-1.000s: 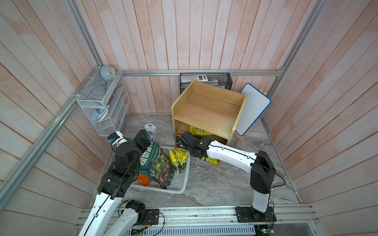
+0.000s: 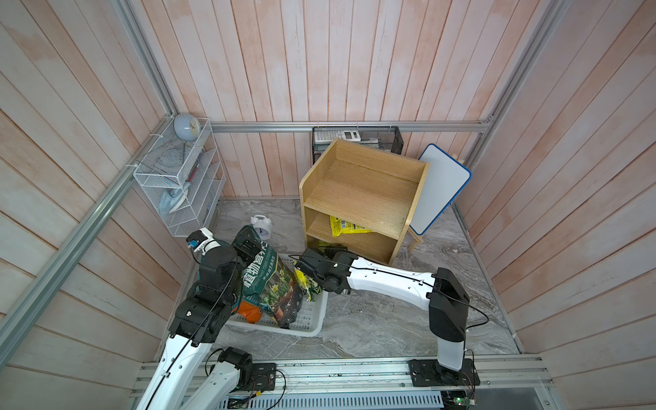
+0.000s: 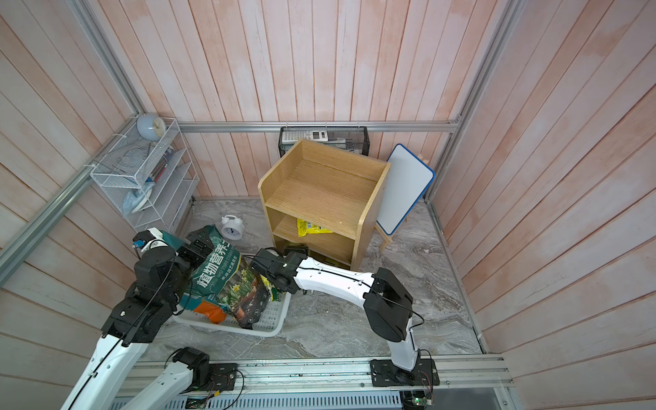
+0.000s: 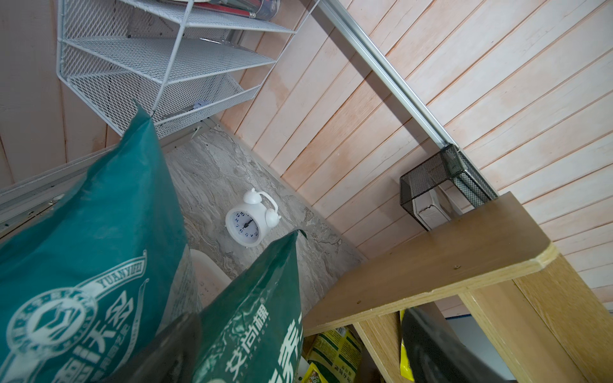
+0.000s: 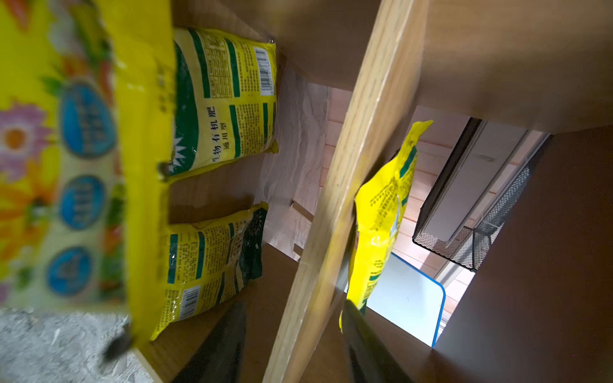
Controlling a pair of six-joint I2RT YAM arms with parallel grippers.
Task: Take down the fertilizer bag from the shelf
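Note:
The wooden shelf [image 2: 362, 191] has a yellow fertilizer bag [image 2: 345, 225] on its middle level. The right wrist view shows more yellow bags [image 5: 223, 95] and my right gripper open, facing a board edge [image 5: 344, 185], with a bag just beyond it. A yellow bag also fills that view's left, close to the camera. My left gripper is open above large green bags [image 4: 108, 255] in the white basket [image 2: 314, 321].
A white alarm clock [image 4: 245, 223] stands behind the basket. A wire rack [image 2: 177, 177] is at the left, a whiteboard [image 2: 440, 188] beside the shelf. Bare marble floor lies right and front of the shelf.
My right arm has moved left along the shelf front toward the basket, now covering part of its yellow bags in the top left view. My left arm stays still.

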